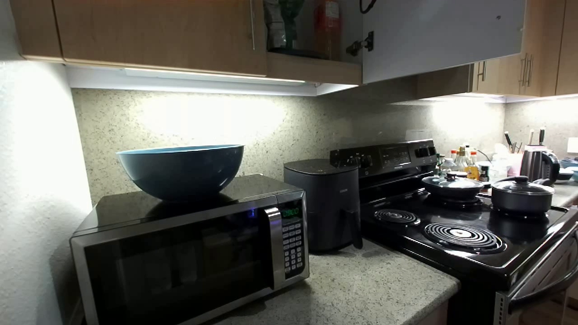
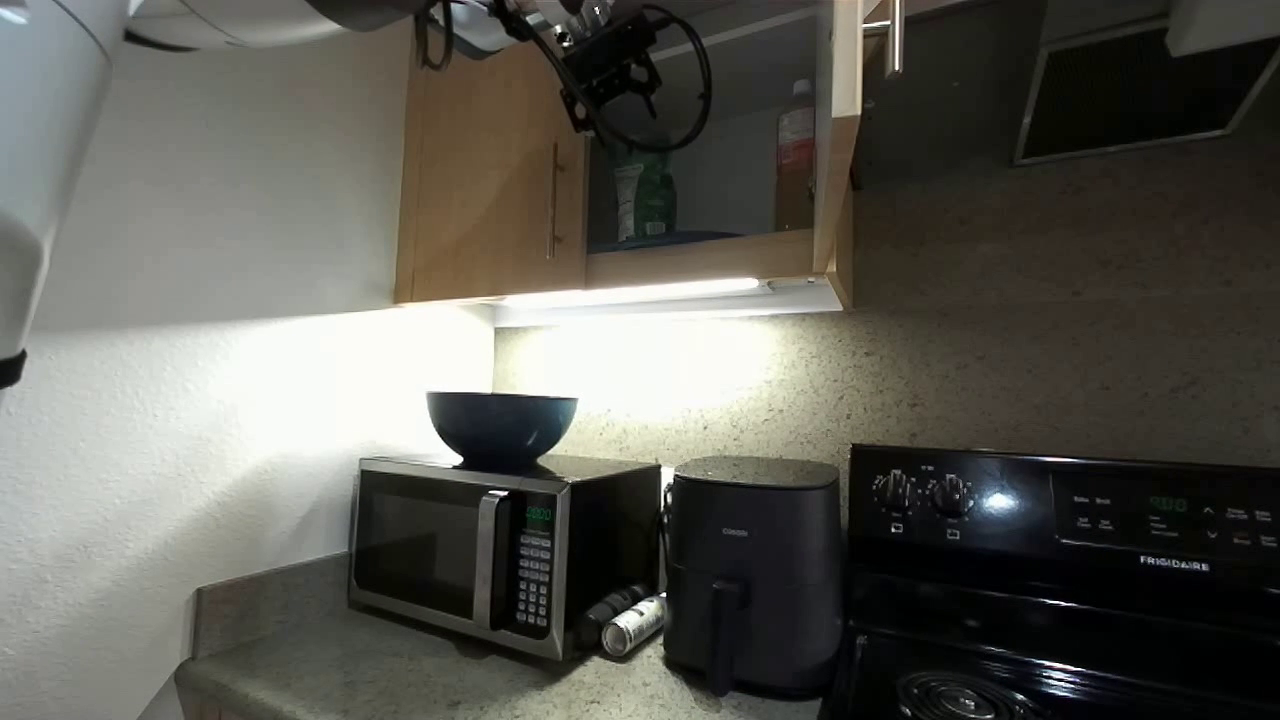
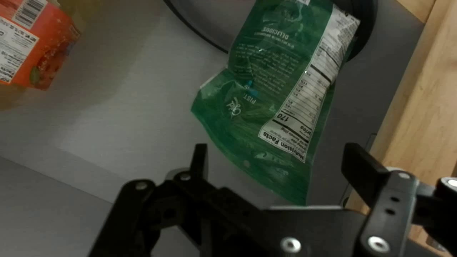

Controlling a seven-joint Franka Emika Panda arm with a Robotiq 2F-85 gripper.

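A green nut bag (image 3: 278, 85) with a white nutrition panel stands in the open upper cabinet. In the wrist view my gripper is open, its two fingers (image 3: 199, 162) spread wide with nothing gripped; the bag's lower end shows in the span between them. Exterior view 2 has the gripper's dark body (image 2: 612, 72) up in front of the cabinet opening, with the green bag (image 2: 654, 192) below it. Its fingertips cannot be made out there. Exterior view 1 shows the green bag (image 1: 290, 21) only in part, cut by the top edge.
A red-labelled bottle (image 2: 794, 138) shares the shelf. The cabinet door (image 1: 444, 32) stands open to the right. Below are a blue bowl (image 1: 184, 170) on the microwave (image 1: 184, 260), an air fryer (image 1: 325, 206) and a stove (image 1: 417, 230). Counter (image 1: 374, 281) in front of the air fryer is clear.
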